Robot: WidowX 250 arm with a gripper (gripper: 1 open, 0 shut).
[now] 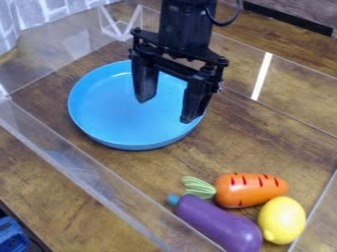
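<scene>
My black gripper (pixel 172 90) hangs open over the blue plate (pixel 112 118), its two fingers apart with nothing seen between them. At the lower right lie an orange carrot (pixel 249 189) with a green top, a purple eggplant (pixel 219 221) and a yellow lemon (pixel 283 219), close together on the wooden floor of the bin.
Clear plastic walls run along the left and right of the wooden surface. A blue object (pixel 11 236) shows at the bottom left corner. The wood right of the plate and lower left is clear.
</scene>
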